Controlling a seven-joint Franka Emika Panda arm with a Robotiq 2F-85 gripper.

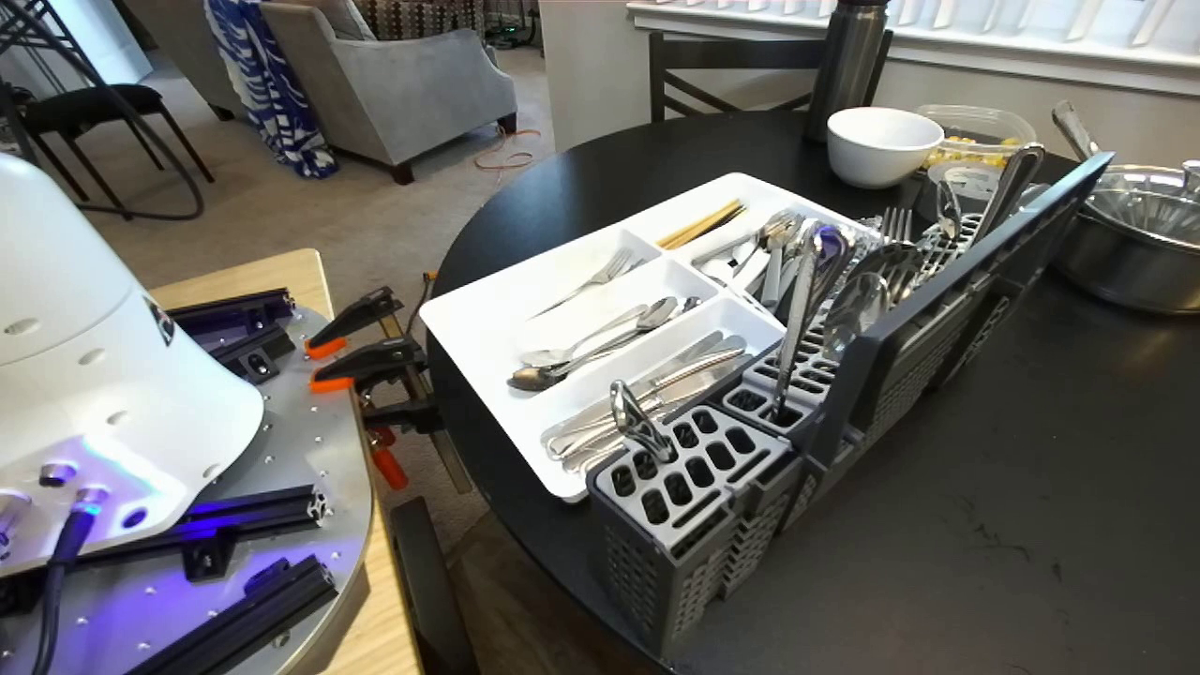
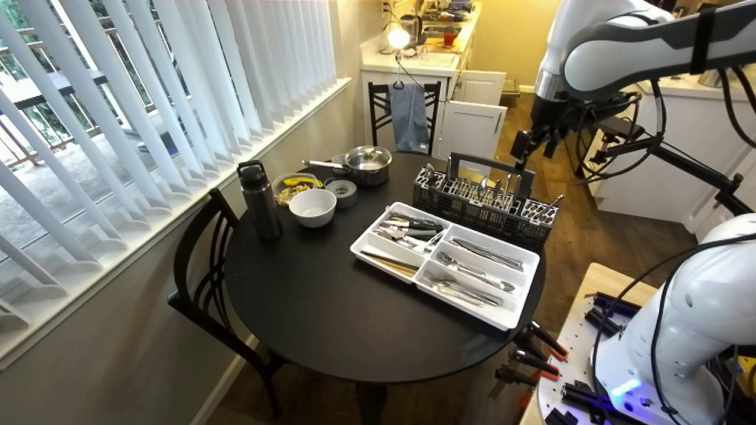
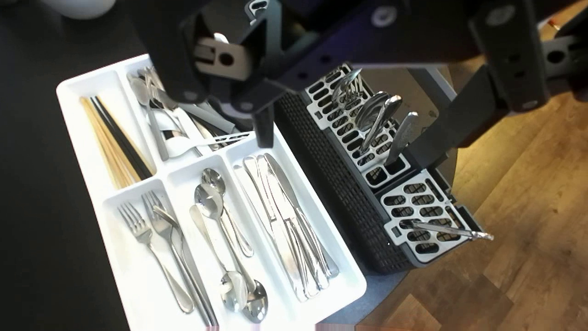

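My gripper hangs in the air above the basket's end in exterior view 2, open with nothing between its fingers. In the wrist view its dark fingers spread wide over the grey cutlery basket. Several utensils stand in the basket's slots, among them a fork and a knife. One metal utensil leans out of the end section. Beside the basket lies a white divided tray. Its compartments hold forks, spoons, knives, chopsticks and mixed utensils.
A white bowl, a food container, a lidded pot and a dark bottle stand farther back on the black table. The basket's raised handle sticks up. Bare table lies in front of the tray in exterior view 2.
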